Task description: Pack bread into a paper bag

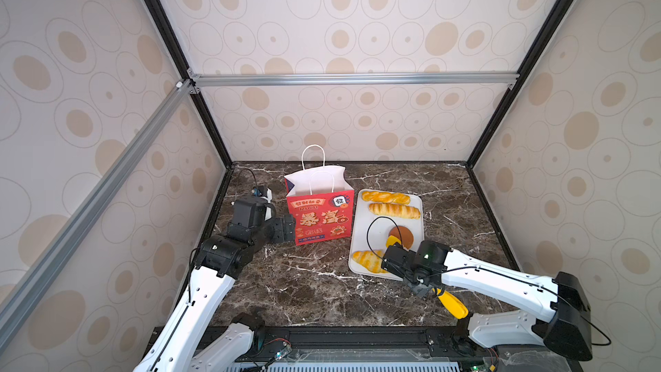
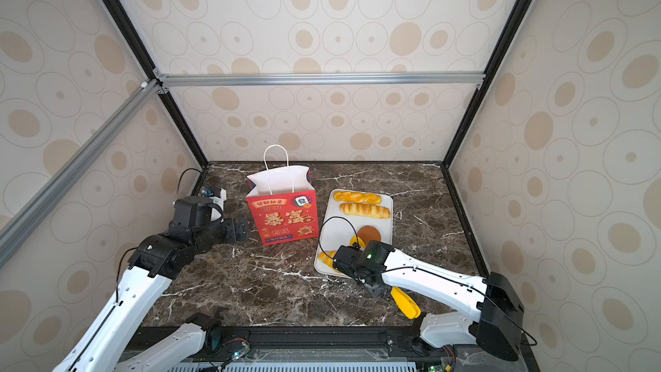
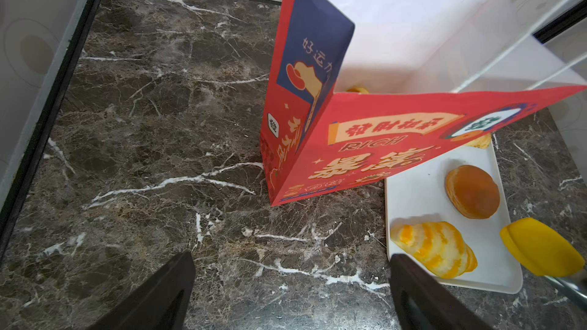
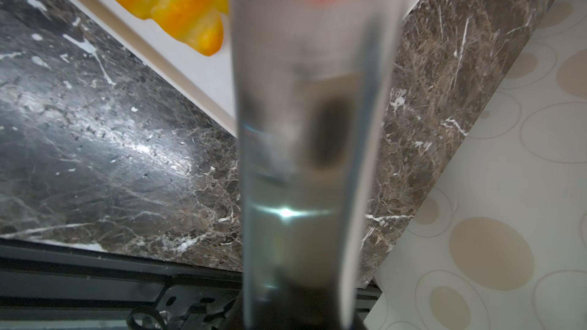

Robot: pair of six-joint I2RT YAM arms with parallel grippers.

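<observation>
The red paper bag (image 1: 320, 217) stands upright left of the white tray (image 1: 371, 230), with something yellow (image 3: 357, 89) just showing inside. On the tray are two long loaves (image 2: 365, 210) at the back, a round bun (image 3: 471, 191) and a striped croissant (image 3: 432, 247) toward the front. My left gripper (image 1: 282, 230) stands open left of the bag, nothing between its fingers. My right gripper (image 1: 420, 286) is low over the tray's front; yellow-handled tongs (image 1: 451, 303) run through it. A blurred metal strip, likely the tongs, fills the middle of the right wrist view.
Dark marble counter lies clear in front of the bag and in the back left corner. Patterned walls and black frame edges bound the space; a metal rail crosses the back wall.
</observation>
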